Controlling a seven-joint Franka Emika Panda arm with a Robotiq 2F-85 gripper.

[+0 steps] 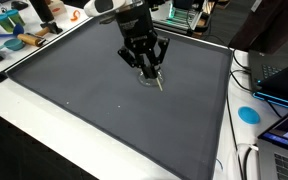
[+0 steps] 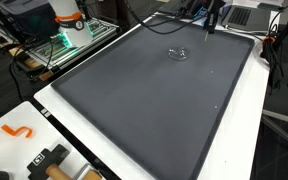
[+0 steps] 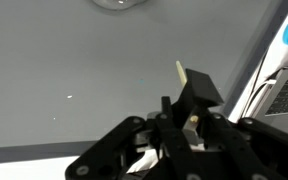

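My gripper is shut on a thin, light tan stick, whose end pokes out past the fingertips in the wrist view. In exterior view 1 the gripper hangs over the grey board, and the stick points downward from it. Only the gripper's lower part shows at the top right edge of exterior view 2. A clear round glass dish rests on the board, apart from the gripper. In exterior view 1 the arm partly hides this dish.
The grey board is mostly bare, with white table around it. Laptops stand along one side, near a blue round object. Tools, among them a mallet and an orange hook-like piece, lie off the board.
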